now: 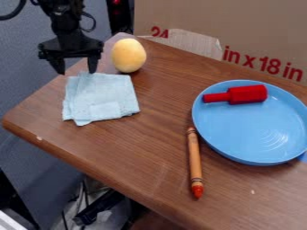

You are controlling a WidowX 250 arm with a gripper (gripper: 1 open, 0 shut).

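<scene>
My black gripper (71, 65) hangs at the upper left, over the far-left edge of the wooden table, with its fingers open just above the back corner of a folded pale-blue cloth (100, 97). Nothing shows between the fingers. A yellow egg-shaped object (128, 56) stands right of the gripper. A blue plate (249, 134) on the right holds a red cylindrical object with a handle (245, 93). An orange crayon (195, 164) lies left of the plate.
A large cardboard box (228, 27) forms the back. The middle and front of the table (132, 162) are bare. The table's left edge drops to the floor, where assorted items lie.
</scene>
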